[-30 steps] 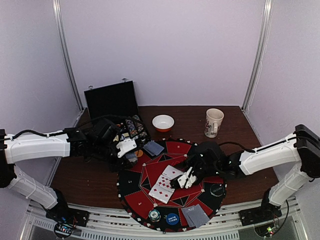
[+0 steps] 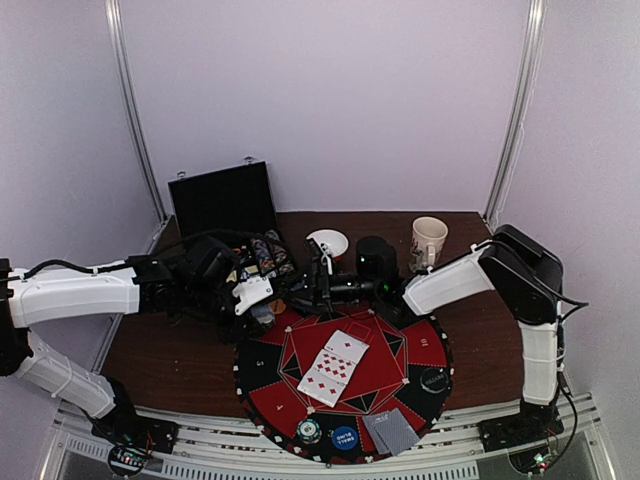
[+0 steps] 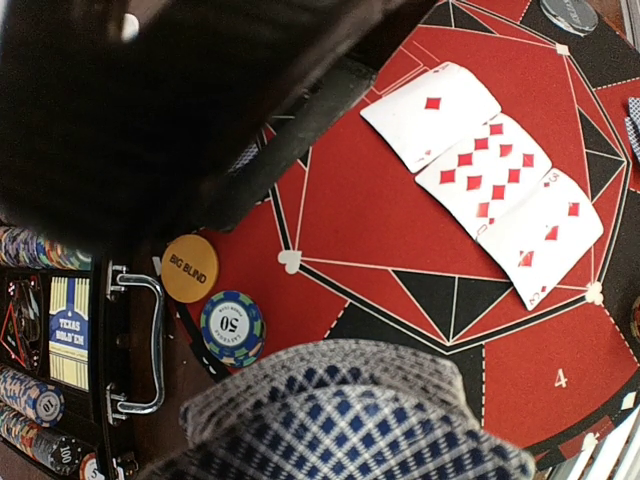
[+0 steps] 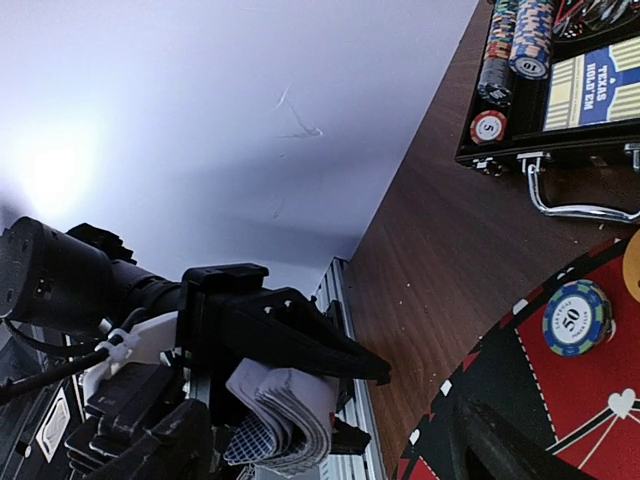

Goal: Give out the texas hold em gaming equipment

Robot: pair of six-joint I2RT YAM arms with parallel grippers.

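My left gripper [image 2: 240, 318] is shut on a deck of blue-checked cards, whose backs fill the bottom of the left wrist view. My right gripper [image 2: 318, 285] hovers over the mat's far left part, covering the face-down cards there; how far its fingers stand apart is unclear. Three face-up diamond cards [image 3: 485, 165] lie in a row on the red and black mat [image 2: 300, 350]. Two face-down cards [image 2: 390, 432] rest at the near edge. An orange big blind button [image 3: 190, 268] and a 50 chip [image 3: 230, 327] sit at the mat's left.
The chip case [image 4: 560, 155] stands open at the back left, its lid [image 2: 222, 200] upright. A white bowl [image 2: 328, 241] and a mug [image 2: 429, 243] stand behind the mat. Small blind button [image 2: 345, 438], chip [image 2: 309, 431] and dealer button [image 2: 434, 380] lie along the mat's near and right sides.
From over the face-up cards, my right gripper has moved back and left to over the far face-down cards, which it now hides. The left arm stays put.
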